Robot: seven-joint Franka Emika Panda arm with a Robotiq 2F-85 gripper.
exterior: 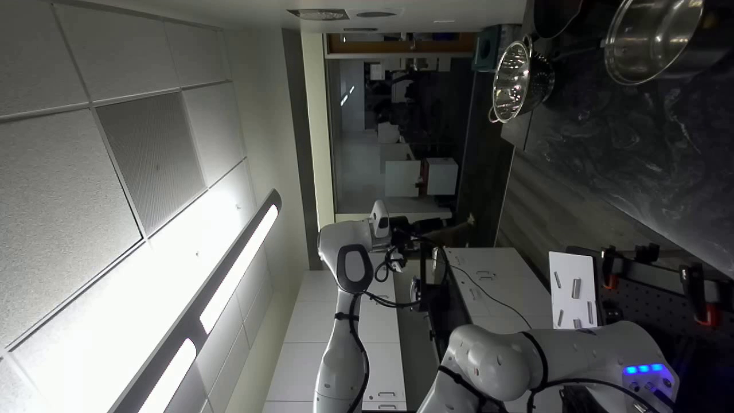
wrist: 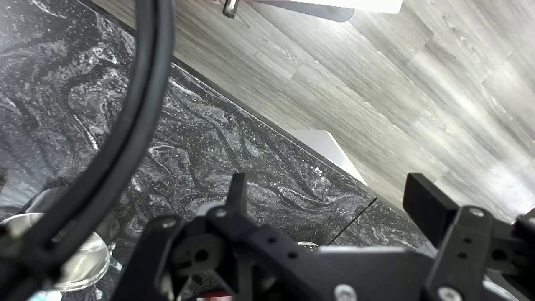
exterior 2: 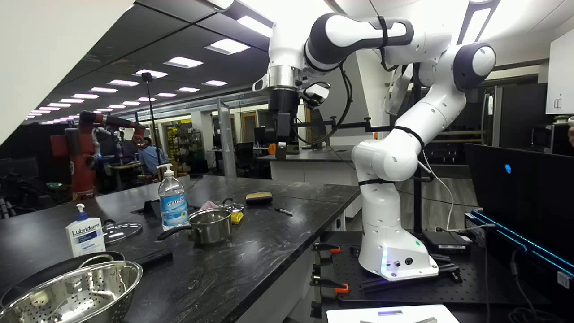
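High over the dark marbled counter (exterior 2: pixel 269 237), my gripper (exterior 2: pixel 281 150) points straight down, clear of every object. In the wrist view the gripper is open: its two black fingers (wrist: pixel 426 205) stand wide apart, with only counter and floor far below the gap. A steel saucepan (exterior 2: pixel 210 226) with a dark handle stands upright on the counter. Near it are a yellow item (exterior 2: pixel 236 217), a yellow-and-black sponge-like block (exterior 2: pixel 258 198) and a marker (exterior 2: pixel 283 211). At the lower left of the wrist view, a cable partly hides a round shiny vessel (wrist: pixel 82 266).
A clear pump bottle (exterior 2: pixel 173 202), a lotion bottle (exterior 2: pixel 86 237), a glass lid (exterior 2: pixel 123 231) and a steel colander (exterior 2: pixel 70 293) crowd the counter's left side. Clamps (exterior 2: pixel 331 285) line the robot's base table. Bare counter lies toward the near right edge.
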